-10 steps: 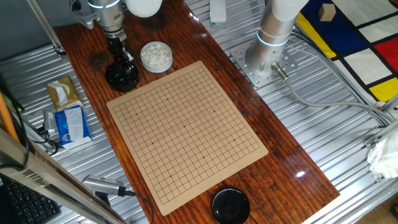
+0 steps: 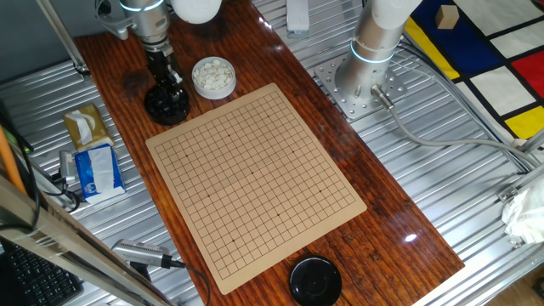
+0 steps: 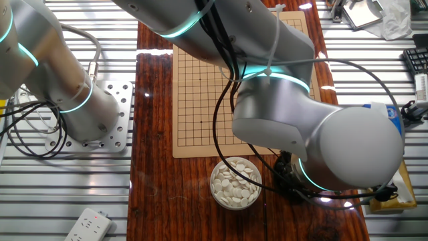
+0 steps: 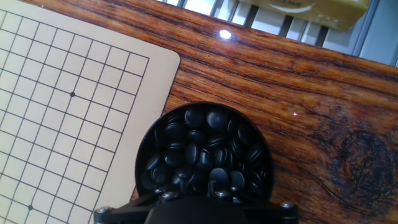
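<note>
A black bowl (image 4: pixel 266 158) full of black stones (image 4: pixel 193 154) stands beside one corner of the Go board (image 4: pixel 50 124). My gripper points down over the near part of this bowl in the wrist view. Its dark fingertips blend with the stones, so whether they are parted, or have a stone between them, is unclear. From exterior view 1, the gripper (image 2: pixel 175 87) appears right at the bowl (image 2: pixel 155 110). The board (image 2: pixel 255 183) has no stones on it. A white bowl (image 2: pixel 213 79) of white stones is close by.
A black round dish (image 2: pixel 315 280) sits at the board's opposite end. Tissue packs (image 2: pixel 100 174) lie off the table's left side. The arm's base (image 2: pixel 357 81) stands to the right. Bare wood (image 2: pixel 387 246) shows right of the board.
</note>
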